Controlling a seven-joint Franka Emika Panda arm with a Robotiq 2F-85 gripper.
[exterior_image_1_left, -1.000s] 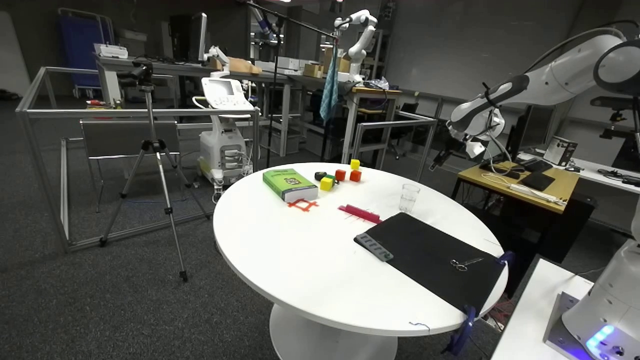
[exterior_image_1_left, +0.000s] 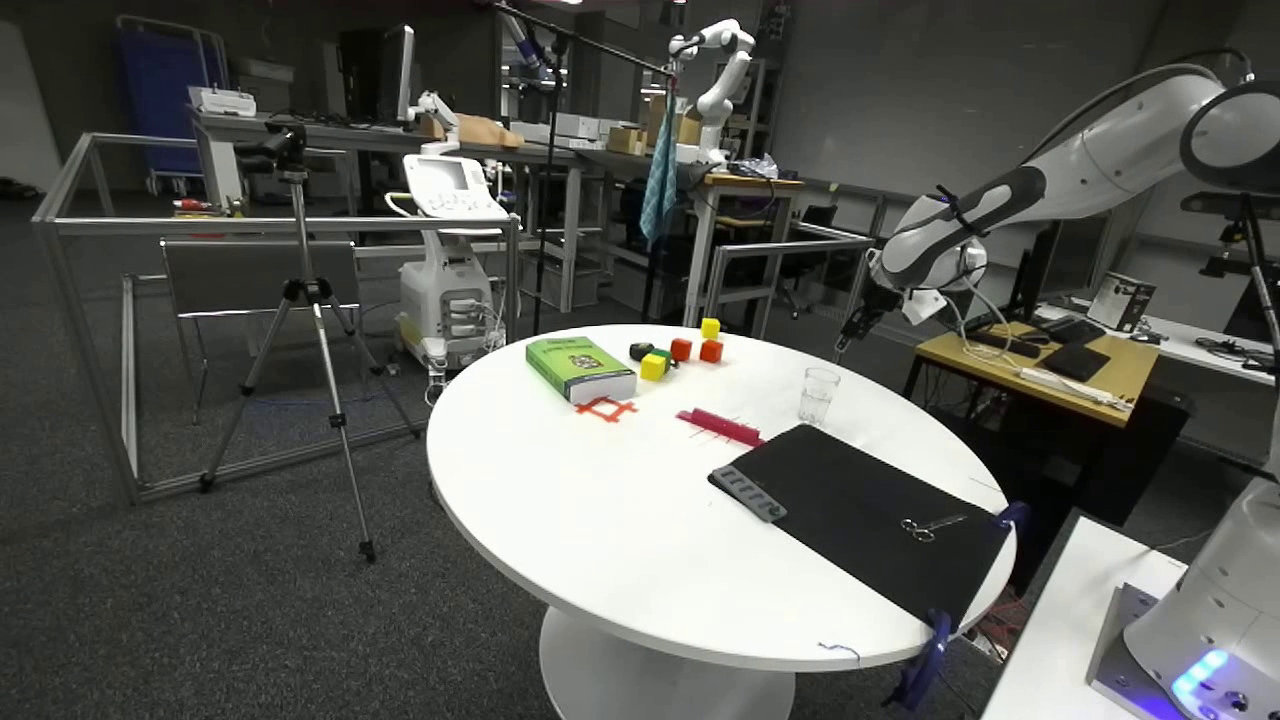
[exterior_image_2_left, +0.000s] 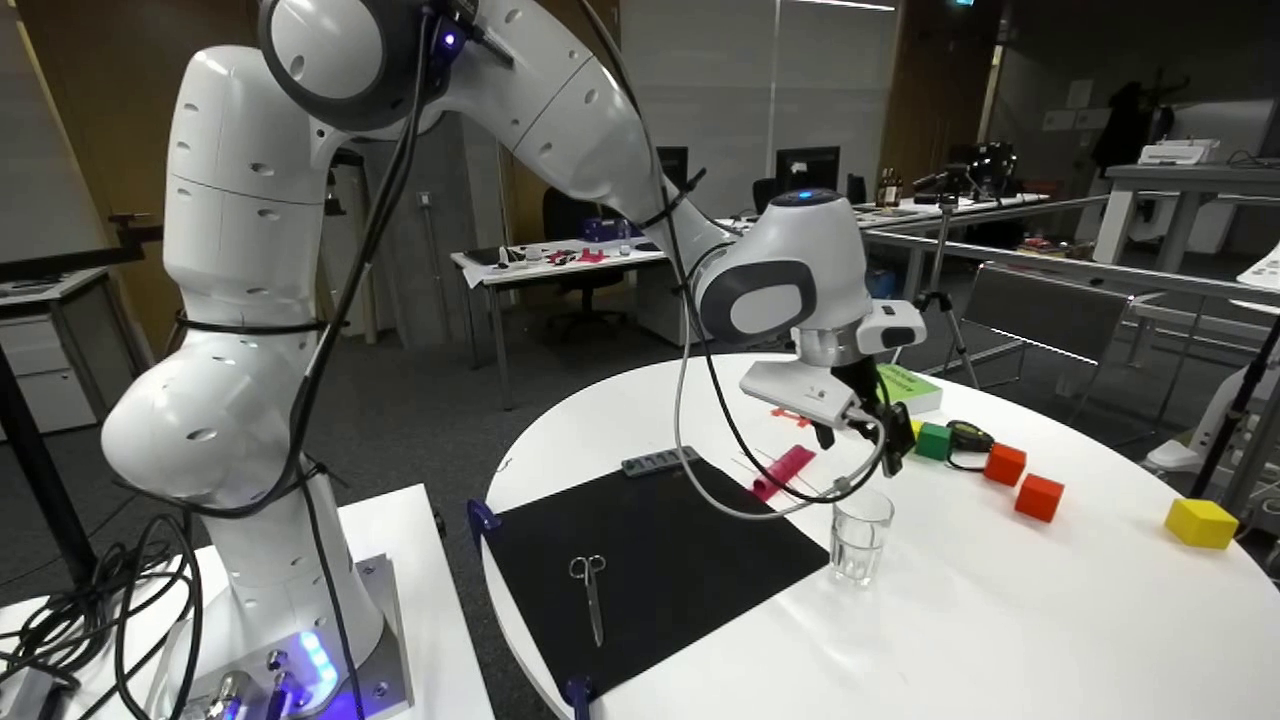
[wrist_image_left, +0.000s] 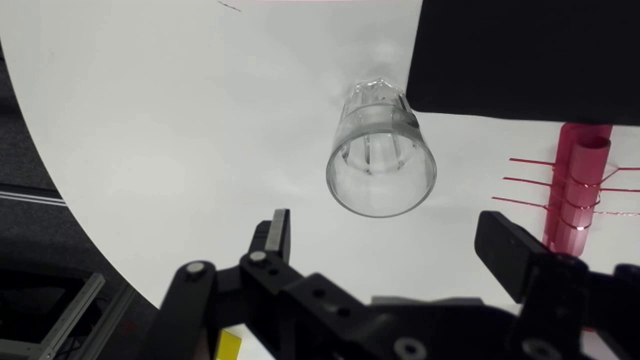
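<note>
A clear drinking glass (wrist_image_left: 381, 168) stands upright on the white round table (wrist_image_left: 180, 132), close to a corner of the black mat (exterior_image_2_left: 672, 564). In the wrist view my gripper is open, its two dark fingers wide apart with only bare table between them. The glass's rim appears just beyond the fingertips, outside the fingers. From the second exterior view, the gripper (exterior_image_2_left: 870, 444) hangs above the table over the glass (exterior_image_2_left: 860, 536), apart from it. In the first exterior view the gripper (exterior_image_1_left: 846, 342) shows up and to the right of the glass (exterior_image_1_left: 818, 396).
Scissors (exterior_image_2_left: 589, 588) lie on the mat. A pink holder with thin wires (wrist_image_left: 579, 198) sits beside the mat. Red cubes (exterior_image_2_left: 1039, 497), a yellow cube (exterior_image_2_left: 1201, 523), a green cube (exterior_image_2_left: 933, 440) and a green book (exterior_image_1_left: 582, 368) occupy the table's far side. Around the glass, much table is clear.
In the first exterior view the arm and gripper have shifted left and slightly down, nearer the table. The glass and other table objects have not moved.
</note>
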